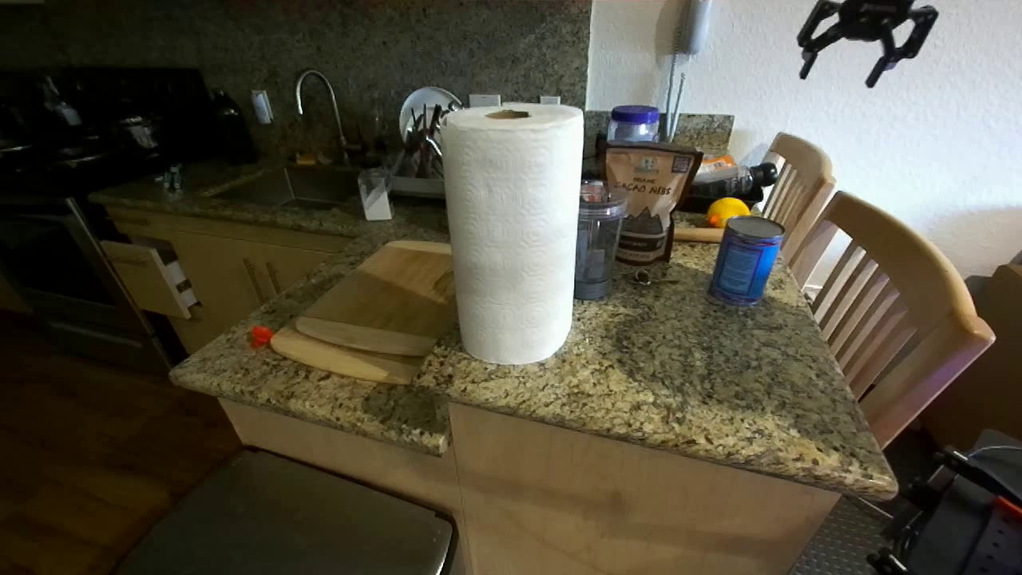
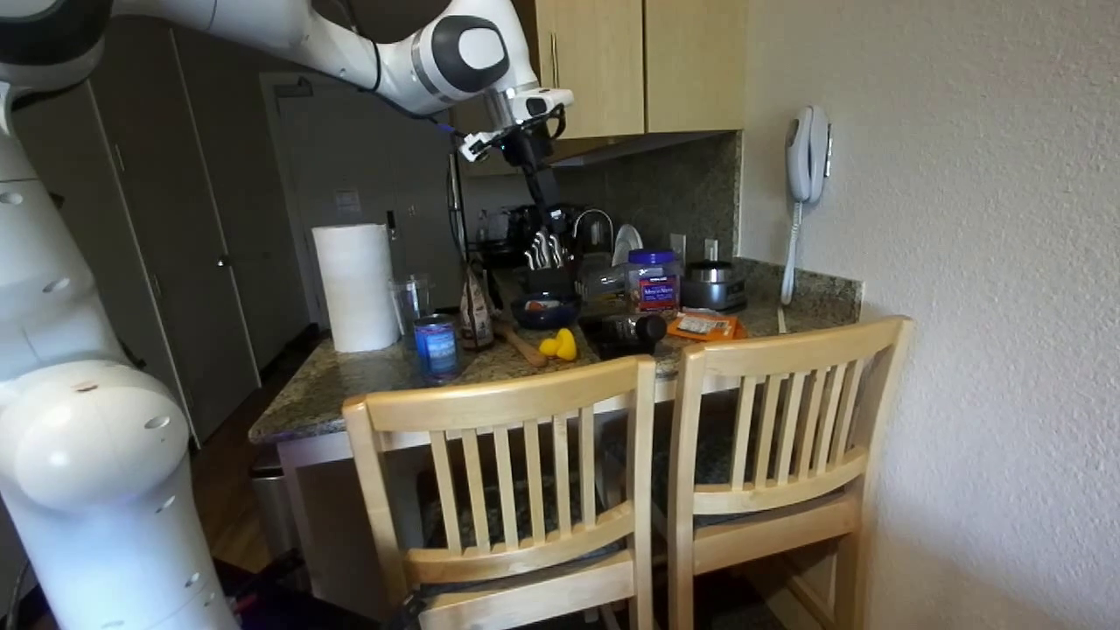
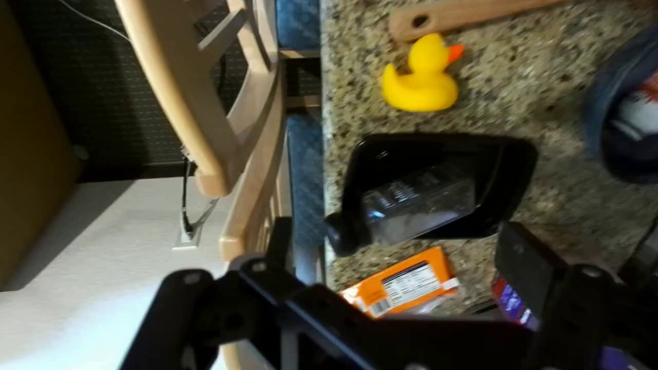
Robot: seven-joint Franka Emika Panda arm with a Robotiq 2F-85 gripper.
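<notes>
My gripper (image 1: 838, 78) hangs high above the counter's far end in exterior view 1, its fingers spread with nothing between them. The wrist view looks down on a yellow duck (image 3: 425, 77) with an orange beak, sitting on the granite. Beside it lies a black tray (image 3: 518, 154) holding a clear bottle (image 3: 425, 200), whose black cap sticks out over the rim. An orange packet (image 3: 407, 283) rests past the tray, close to the fingers in that view but well below them. The wooden handle (image 3: 475, 15) of some utensil lies beyond the duck.
A paper towel roll (image 1: 512, 239), a blue can (image 1: 747, 263) and a brown cacao pouch (image 1: 647, 201) stand on the counter. Behind are a purple-lidded jar (image 2: 656, 282) and a knife block (image 2: 549, 278). Wooden chairs (image 2: 504, 399) line one edge. Bare granite lies before the can.
</notes>
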